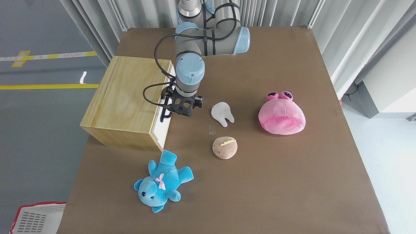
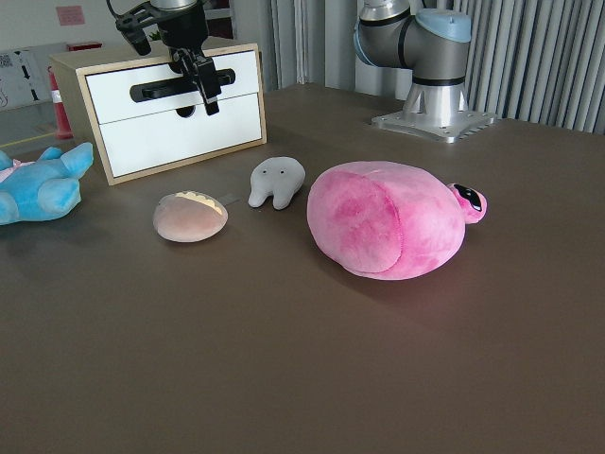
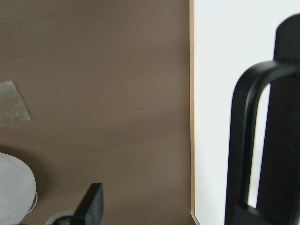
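A wooden cabinet (image 1: 121,101) stands on the table (image 1: 312,183) with two white drawer fronts facing right, seen face-on in the left view, where the lower drawer (image 2: 180,140) shows below the black gripper (image 2: 192,90). The gripper (image 1: 181,104) is right at the drawer fronts, by a black handle (image 2: 151,90). In the wrist view a large black handle (image 3: 248,131) fills the right side over white drawer front, and a black gripper part shows at the bottom. Whether the fingers are open or shut is unclear.
A blue bear (image 1: 167,179) lies below the cabinet; a white tooth-shaped plush (image 1: 220,113), beige plush (image 1: 224,150) and pink plush (image 1: 280,119) lie to its right. The table's front right is clear.
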